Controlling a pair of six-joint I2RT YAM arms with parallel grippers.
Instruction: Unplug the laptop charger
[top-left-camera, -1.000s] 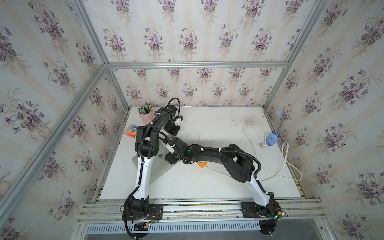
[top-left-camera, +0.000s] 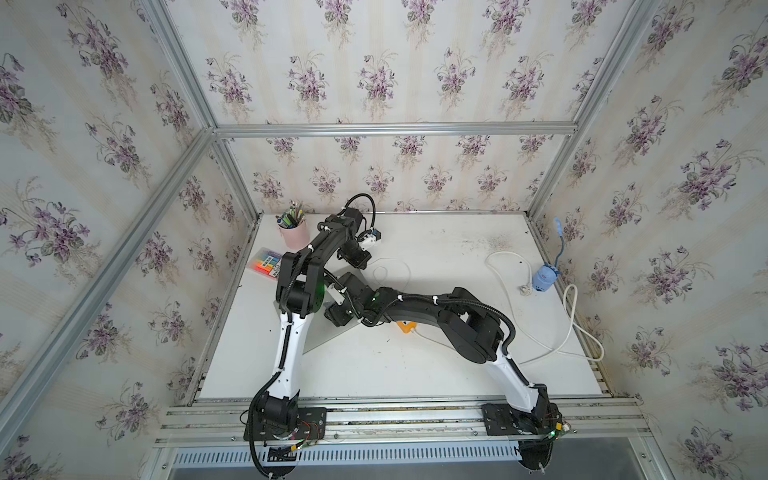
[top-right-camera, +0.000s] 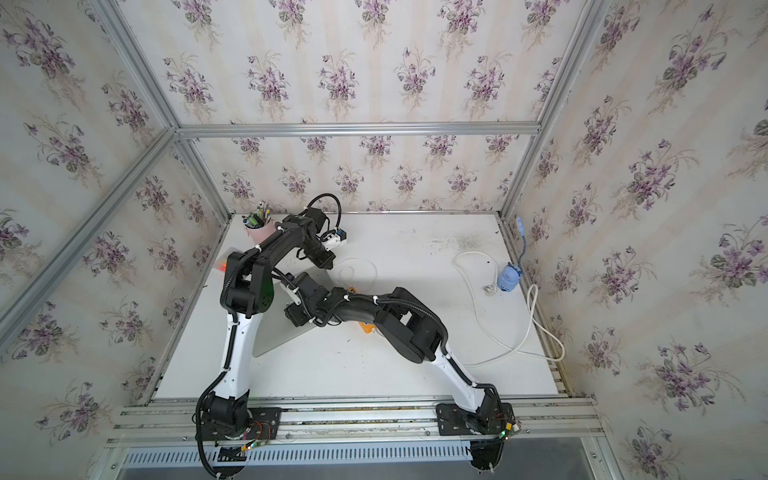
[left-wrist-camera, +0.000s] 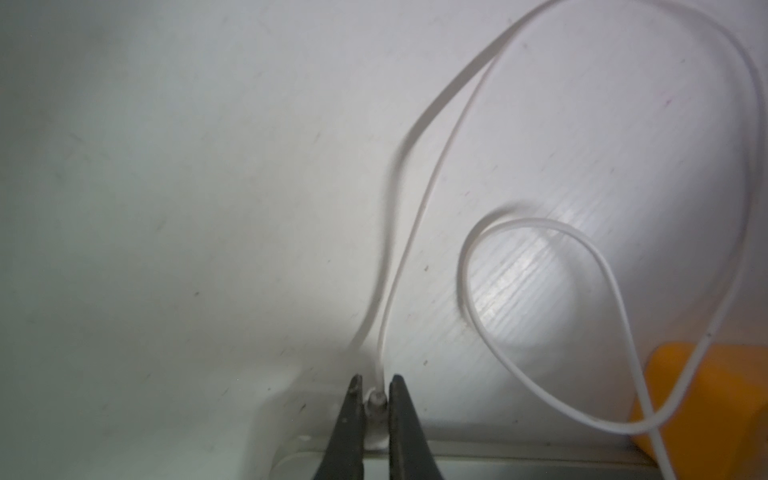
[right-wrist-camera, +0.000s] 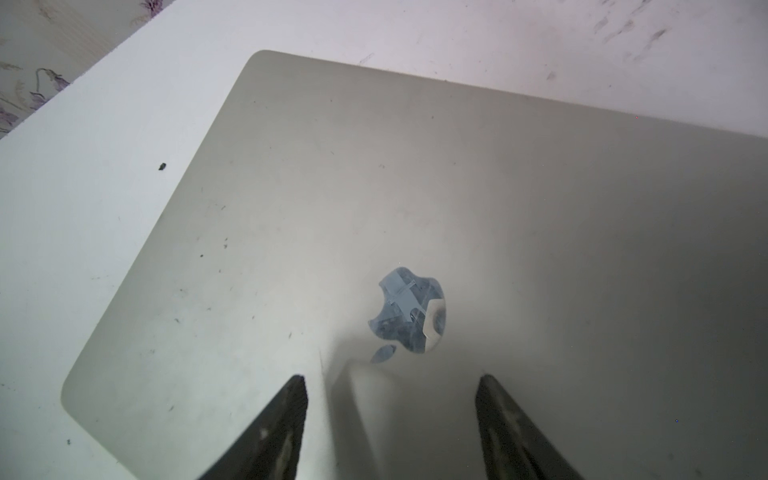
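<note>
The silver laptop (right-wrist-camera: 264, 192) lies closed, mostly under my arms in the top views. In the left wrist view, my left gripper is shut at the laptop's back edge on the end of the thin white charger cable (left-wrist-camera: 432, 180), by its small connector. My right gripper stands part open over the laptop lid, below the logo, with nothing visible between its fingers.
An orange block (left-wrist-camera: 704, 408) lies by the cable. A pink pen cup (top-left-camera: 294, 236) and colourful case (top-left-camera: 265, 262) stand at the left. A blue lamp (top-left-camera: 545, 277) and white cords are at the right. The back middle is fairly clear.
My left gripper has moved right, and the laptop appears shifted slightly the same way and backward. My right gripper has moved slightly left.
</note>
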